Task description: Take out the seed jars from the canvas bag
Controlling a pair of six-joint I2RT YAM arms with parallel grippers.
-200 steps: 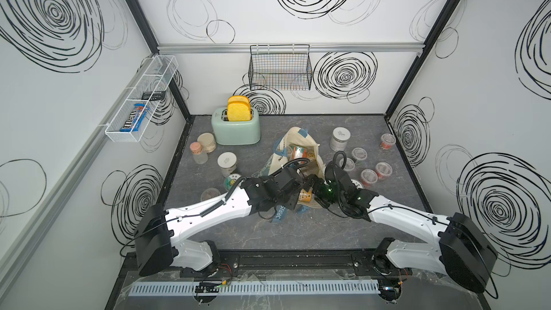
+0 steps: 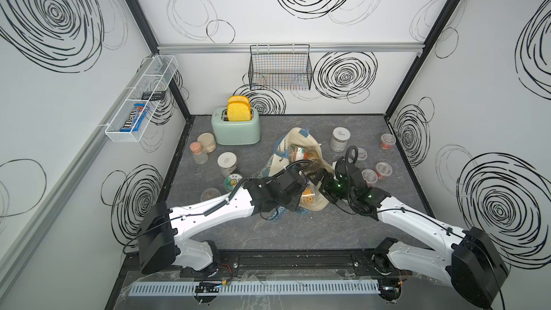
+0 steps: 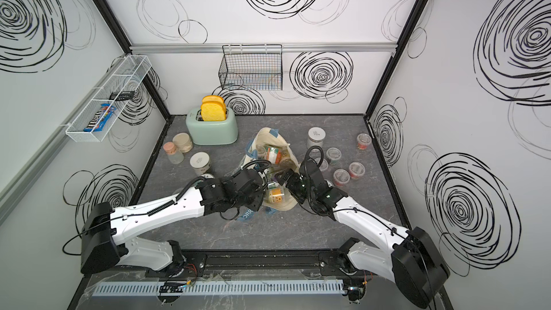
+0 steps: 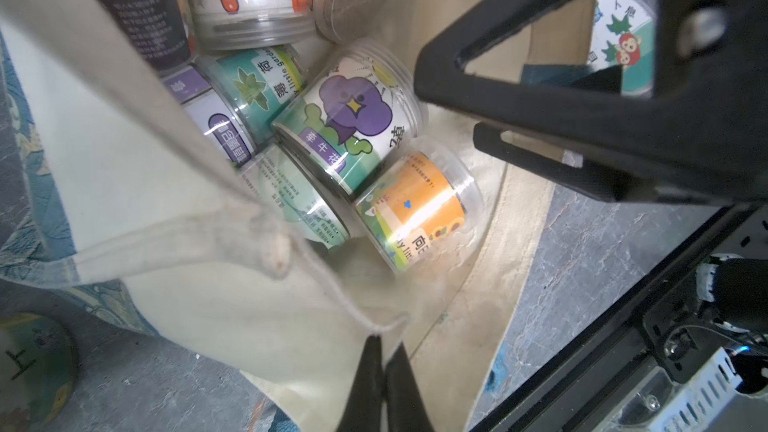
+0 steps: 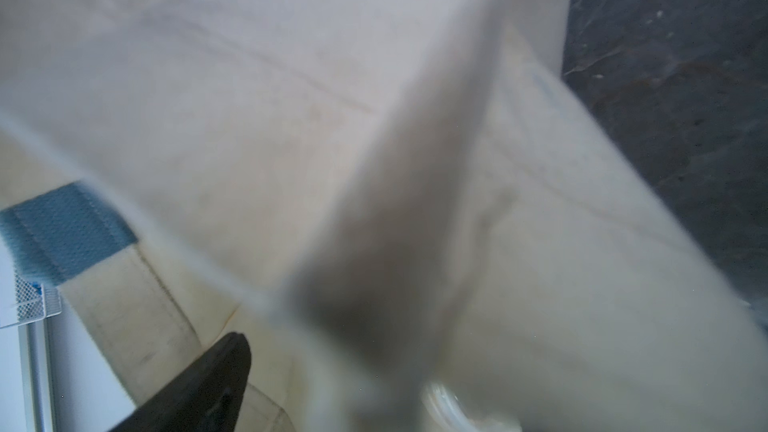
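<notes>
The canvas bag (image 2: 299, 136) lies open mid-table, several seed jars inside: an orange-label jar (image 4: 412, 208), a purple-flower jar (image 4: 345, 118) and others behind. My left gripper is shut on the bag's near-side edge, a fold of canvas at its fingertips. My right gripper (image 2: 319, 178) stands open at the bag's right rim, above the jars; in the left wrist view its dark frame covers the upper right, and in the right wrist view blurred canvas fills most of the picture.
Loose jars stand left of the bag, including a white-lidded one (image 2: 226, 160), and right (image 2: 383, 169). A toaster (image 2: 235, 131) with bread stands at back left. A wire basket (image 2: 280, 71) hangs on the back wall. The table's front strip is clear.
My right gripper and arm have shifted to the right, uncovering more of the orange-label jar. The left arm looks nearly unmoved.
</notes>
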